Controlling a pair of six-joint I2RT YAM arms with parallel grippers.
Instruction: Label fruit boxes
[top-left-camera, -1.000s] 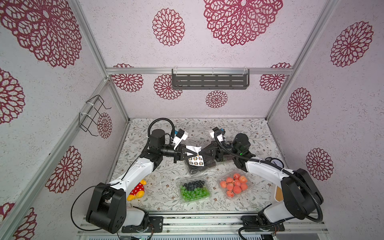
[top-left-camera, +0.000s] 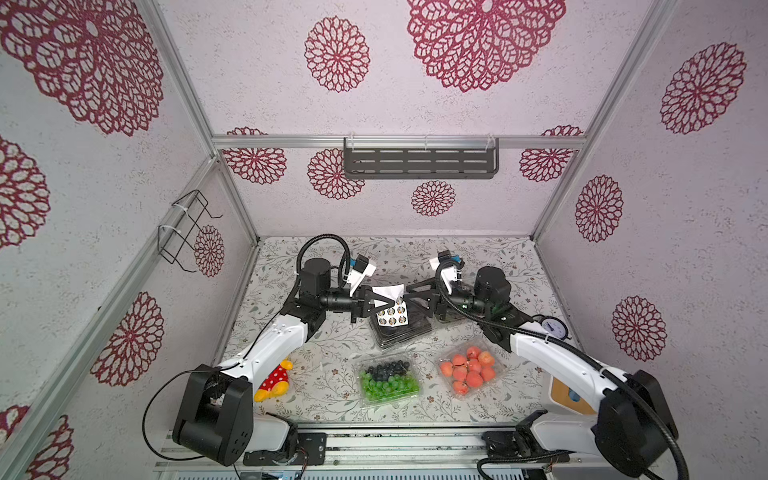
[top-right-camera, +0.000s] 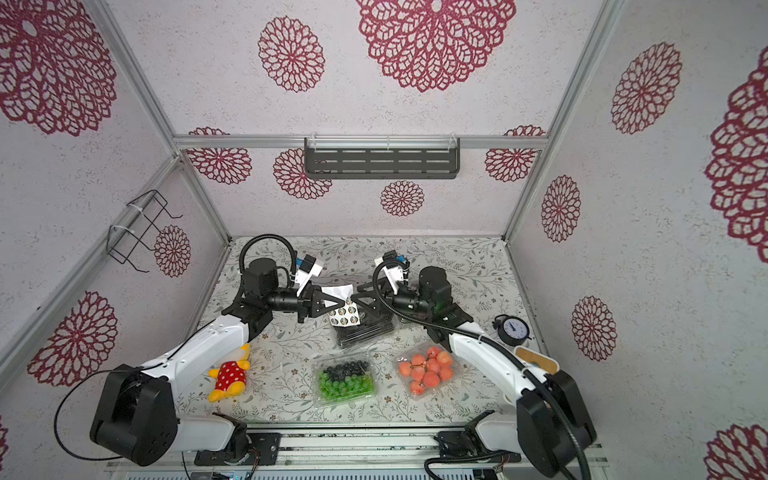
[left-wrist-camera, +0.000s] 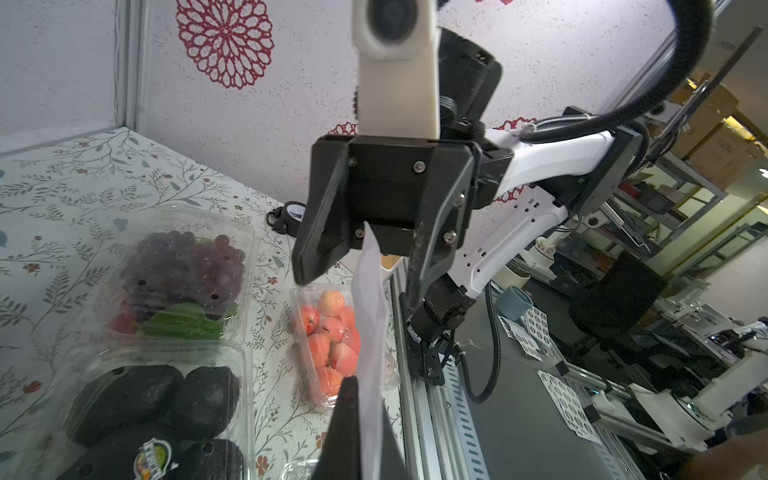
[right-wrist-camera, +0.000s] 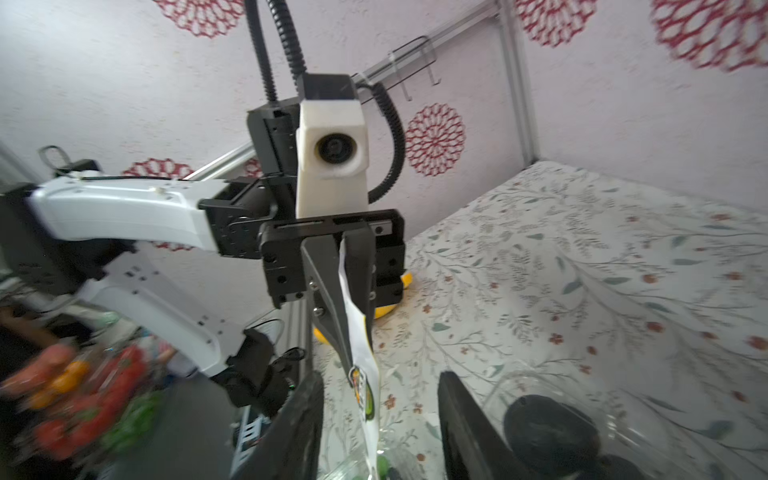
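My left gripper (top-left-camera: 390, 303) is shut on a white sticker sheet (top-left-camera: 392, 317), which hangs upright with rows of round labels. Edge-on in the left wrist view, the sheet (left-wrist-camera: 370, 352) rises between me and the other arm. Facing it, my right gripper stands open, its fingers (right-wrist-camera: 300, 424) apart and empty, with the sheet's edge beyond them. Clear fruit boxes lie below: dark avocados (left-wrist-camera: 128, 400) with one round label showing, dark red grapes (left-wrist-camera: 184, 272), green and black grapes (top-left-camera: 388, 381), and peaches (top-left-camera: 468, 370).
A red and yellow plush toy (top-left-camera: 275, 381) lies at the left. Near the right wall stands a black dial clock (top-right-camera: 512, 329). A grey shelf (top-left-camera: 421, 164) hangs on the back wall. The back of the table is clear.
My right gripper has drawn back from the sheet, rightward and slightly up, and now gapes wide. The sheet's upper right part has straightened. The left arm has barely moved.
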